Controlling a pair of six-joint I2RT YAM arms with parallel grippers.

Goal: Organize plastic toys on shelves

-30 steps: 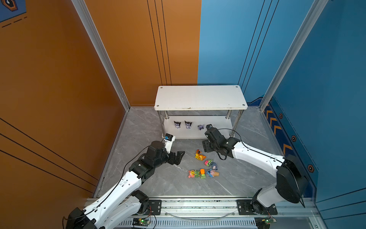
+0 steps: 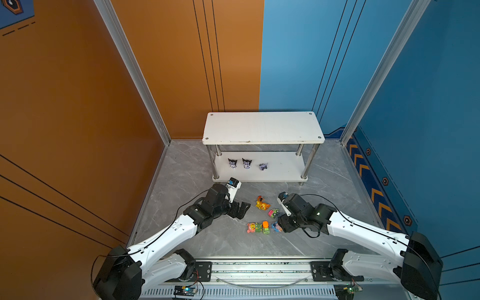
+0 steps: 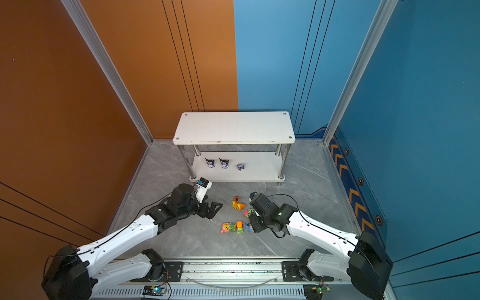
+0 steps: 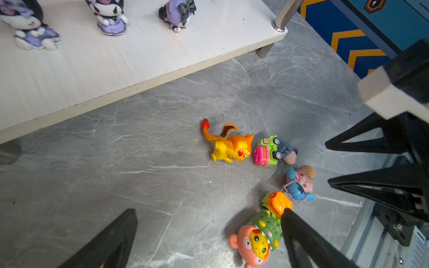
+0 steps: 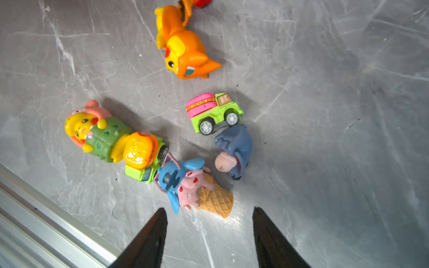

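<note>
On the grey floor lie an orange-yellow winged toy (image 5: 185,49), a green car with a pink load (image 5: 214,111), a blue-grey donkey toy (image 5: 236,147), a blue-and-pink toy on a cone (image 5: 192,185), a green truck with an orange load (image 5: 142,154) and a bear toy in green (image 5: 102,131). My right gripper is open above the floor, its fingers below the cone toy in its wrist view, nothing between them. Left of the toys, my left gripper (image 2: 239,210) stands open and empty. Three purple-and-black figures, one the middle figure (image 4: 109,15), stand on the lower shelf (image 4: 147,67).
The white upper shelf (image 2: 265,129) is bare, resting on metal posts. Free room shows on the right half of the lower shelf and on the floor around the toys. A metal rail (image 5: 49,221) runs along the front.
My right arm has drawn back from the shelf toward the front, now covering part of the donkey and cone toys. My left gripper has shifted slightly right. The toys have not moved.
</note>
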